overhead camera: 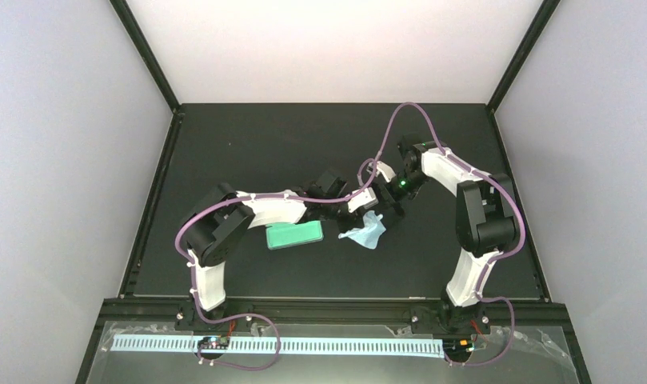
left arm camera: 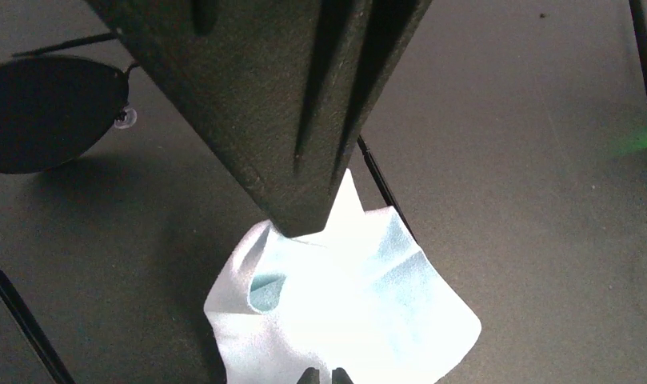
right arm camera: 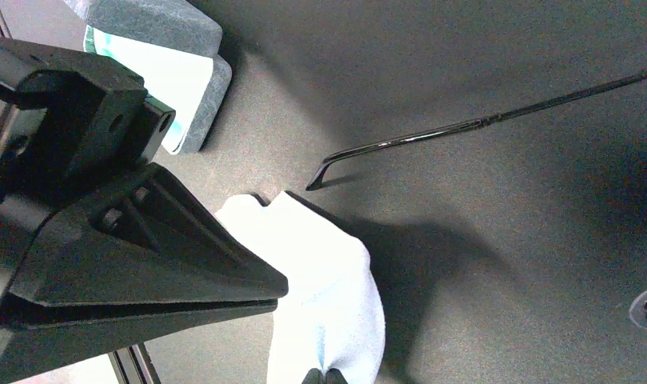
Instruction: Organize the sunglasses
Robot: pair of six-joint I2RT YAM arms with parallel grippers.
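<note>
A pale blue cloth (overhead camera: pixel 364 232) (left arm camera: pixel 344 304) (right arm camera: pixel 316 256) lies crumpled between my two grippers. In the left wrist view my left gripper is shut over the cloth's lower part, its tips at the bottom of the picture. My right gripper is shut, its tips over the cloth. Parts of dark sunglasses show: a lens (left arm camera: pixel 52 112) at upper left of the left wrist view and a thin temple arm (right arm camera: pixel 408 139) in the right wrist view. The green case (overhead camera: pixel 294 234) sits under the left arm. Whether cloth is pinched in either gripper is unclear.
Both arms meet near the middle of the dark table (overhead camera: pixel 224 144). The back and left of the table are clear. In the right wrist view a grey padded object (right arm camera: pixel 156 24) with a pale face is at upper left.
</note>
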